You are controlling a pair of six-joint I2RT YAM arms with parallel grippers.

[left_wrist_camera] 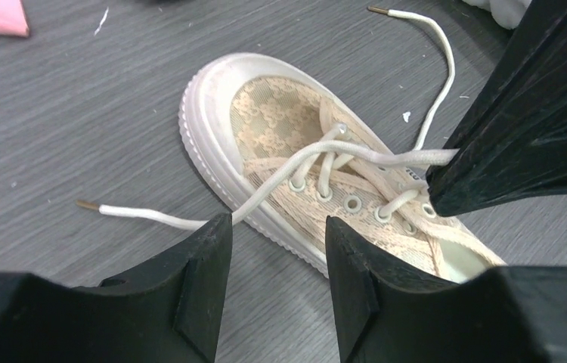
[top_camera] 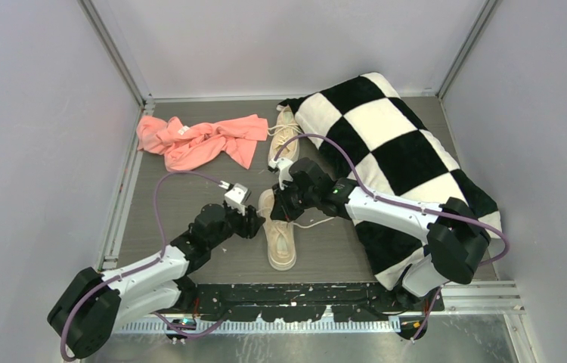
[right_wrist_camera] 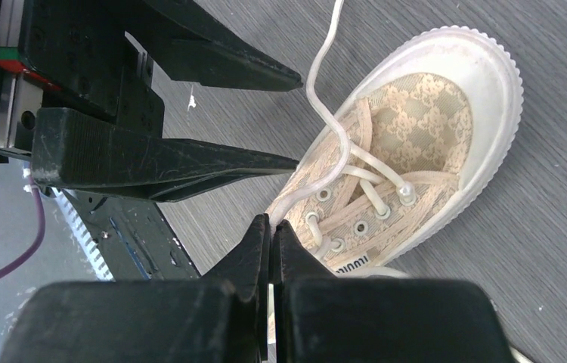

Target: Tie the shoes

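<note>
A cream lace shoe (top_camera: 281,246) lies on the grey floor, toe toward the back in the top view. My right gripper (top_camera: 283,213) is over it, shut on a white lace (right_wrist_camera: 329,175) that runs across the eyelets. My left gripper (top_camera: 260,221) stands just left of the shoe with its fingers apart; in the left wrist view the lace passes behind them, its tipped end (left_wrist_camera: 137,214) on the floor. A second shoe (top_camera: 284,140) lies behind, with laces loose over it.
A pink cloth (top_camera: 201,140) lies at the back left. A checkered cushion (top_camera: 390,155) fills the right side. The floor left of the shoe is mostly clear; a black rail (top_camera: 243,293) borders the front.
</note>
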